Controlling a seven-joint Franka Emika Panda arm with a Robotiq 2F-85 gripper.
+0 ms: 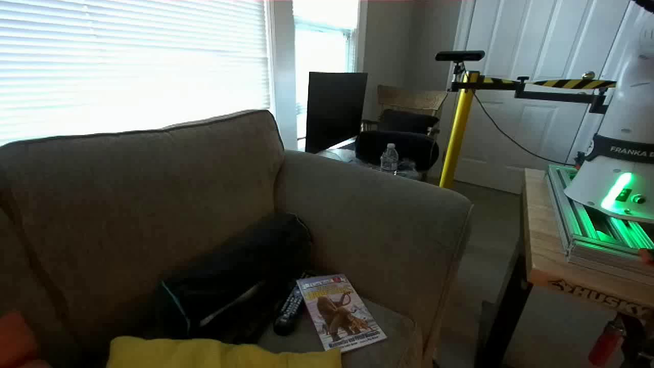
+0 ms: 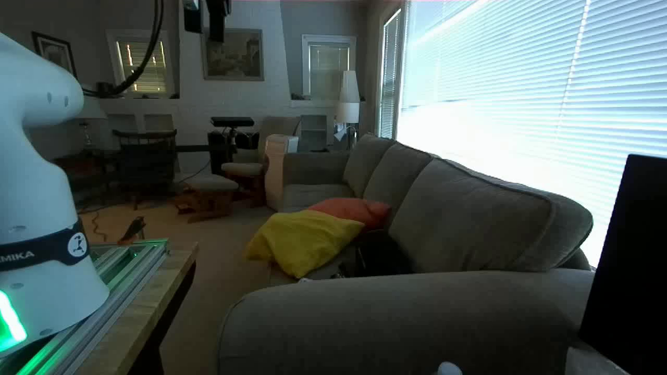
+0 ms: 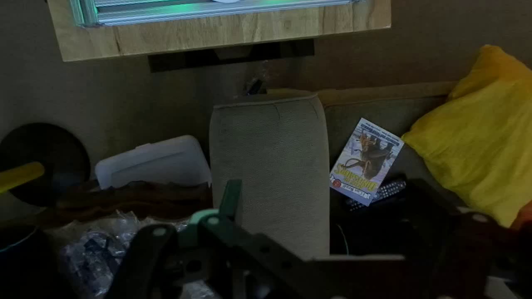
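Note:
My gripper shows along the bottom of the wrist view, high over the couch arm. Its greenish left finger (image 3: 232, 199) stands well apart from the dark right side, and nothing shows between them. Below lies a book with animals on its cover (image 3: 368, 160), flat on the seat; exterior view 1 has the same book (image 1: 342, 313). Partly under or against it is a black remote (image 3: 391, 188), seen also as the remote (image 1: 289, 309) beside the book. In exterior view 2 the couch arm hides both.
A yellow pillow (image 3: 479, 134) and a black bag (image 1: 245, 270) lie on the couch near the book. The padded couch arm (image 3: 269, 164) borders the seat. The wooden table (image 3: 224, 37) carries the robot base. A yellow post (image 1: 458, 132) stands behind.

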